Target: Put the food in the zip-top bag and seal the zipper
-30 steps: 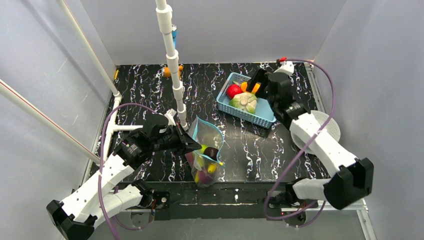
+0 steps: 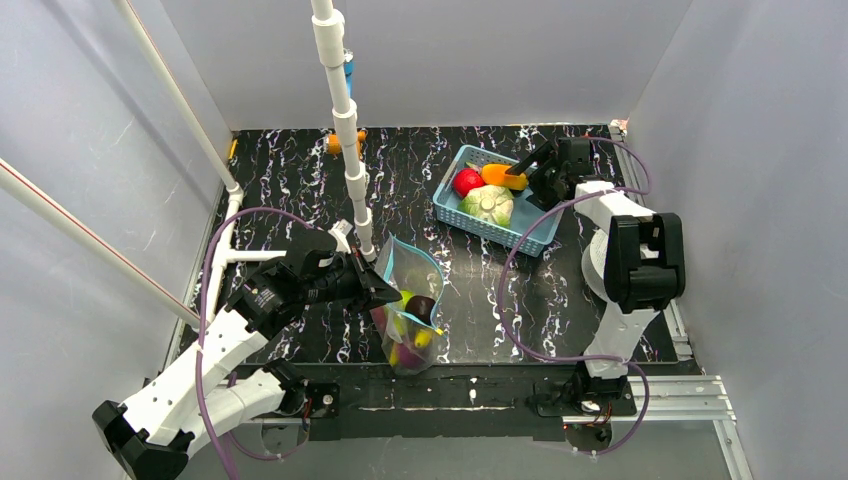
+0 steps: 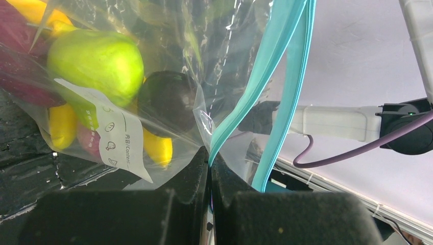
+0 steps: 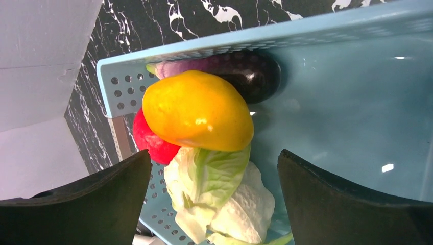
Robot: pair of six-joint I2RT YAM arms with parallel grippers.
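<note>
The clear zip top bag (image 2: 408,345) stands open at the front of the table, with several foods inside, among them a green fruit (image 3: 97,64) and a dark round one (image 3: 167,102). My left gripper is shut on the bag's edge near the blue zipper strip (image 3: 255,92). In the blue basket (image 2: 470,224) lie a yellow-orange food (image 4: 199,109), a red one (image 4: 151,140), a dark eggplant-like one (image 4: 245,74) and a pale cauliflower or cabbage (image 2: 488,205). Over the basket's right part, my right gripper hangs open, its fingers wide apart and empty.
A white upright pole (image 2: 346,130) rises between the bag and the back wall, close to my left gripper. Behind it lies an orange object (image 2: 334,144). A white round object (image 2: 594,262) sits under the right arm. Clear table lies between bag and basket.
The right arm has swung and its forearm has come left and back, turning the right gripper beside the yellow-orange food. The left arm, bag and basket have stayed in place.
</note>
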